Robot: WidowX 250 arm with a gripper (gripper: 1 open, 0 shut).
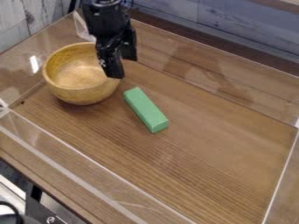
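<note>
My gripper [119, 63], black and standing open, hangs over the back right rim of a round yellow bowl [75, 87] on the left of the wooden table. I see nothing held between its fingers. A green rectangular block [146, 109] lies on the table to the right of the bowl, apart from it.
The right half and front of the table [211, 157] are clear. A pale wooden wall [251, 22] runs along the back, and a grey panel [24, 22] stands at the back left.
</note>
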